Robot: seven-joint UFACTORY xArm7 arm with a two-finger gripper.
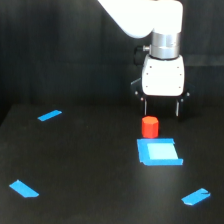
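A small red block (150, 127) stands on the black table. Right in front of it lies a white square (162, 151) framed by blue tape (145, 161). Behind the block, and a little to its right, my white gripper (162, 106) points downward. Its two thin dark fingers are spread wide apart, with nothing visible between them. The left finger appears behind the block in this view; how far apart they are in depth is hard to tell.
Strips of blue tape lie flat on the table: one far left (50, 115), one front left (24, 189) and one front right (196, 197). A dark curtain (60, 50) hangs behind. The table's left and middle are otherwise bare.
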